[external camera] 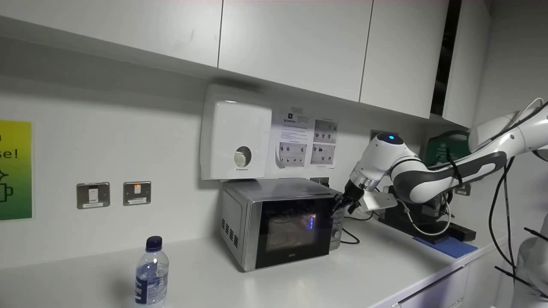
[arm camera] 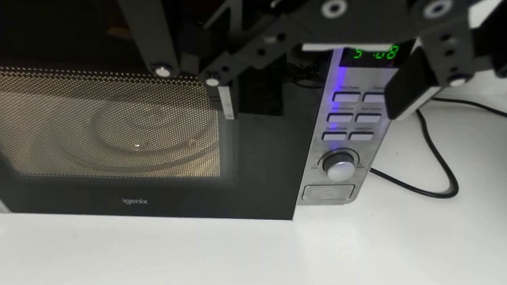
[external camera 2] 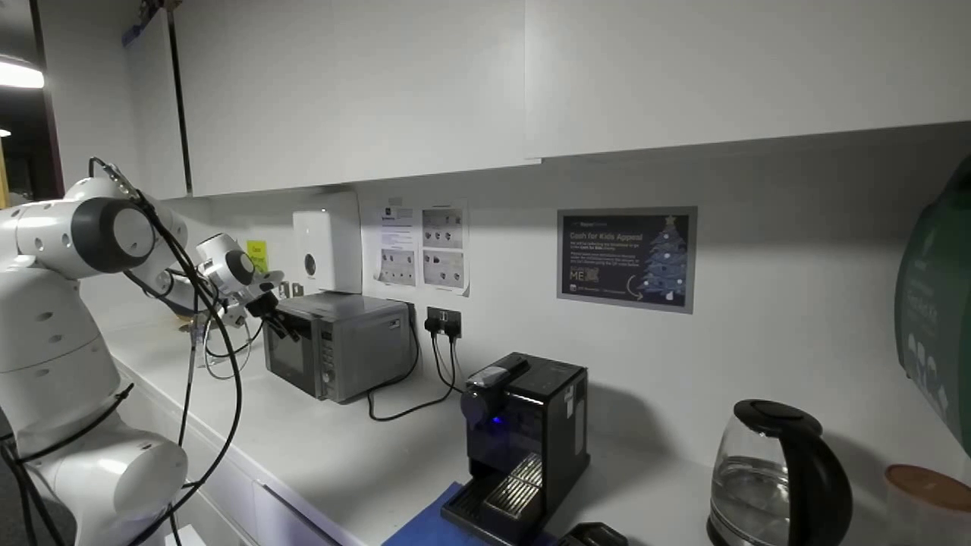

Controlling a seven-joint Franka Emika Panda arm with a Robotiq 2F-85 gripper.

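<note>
A silver microwave [external camera: 241, 226] with a black door stands on the counter, its door closed and its window [arm camera: 109, 133] lit inside. My gripper is open in front of the upper right of the microwave's face, nothing between its fingers. In the wrist view one finger [arm camera: 227, 102] is over the door's dark area and the other finger [arm camera: 409, 88] partly covers the control panel's right edge. The panel shows a green display [arm camera: 375, 53], several buttons and a round knob [arm camera: 340, 166]. Whether the fingers touch the microwave, I cannot tell.
A water bottle [external camera: 152, 274] stands at the front left. Right of the microwave are a black cable [arm camera: 439, 168], a coffee machine [external camera 2: 528, 437] on a blue mat [external camera 2: 423, 523], and a glass kettle [external camera 2: 751, 482]. Cabinets [external camera: 293, 46] hang overhead. Counter before the microwave is clear.
</note>
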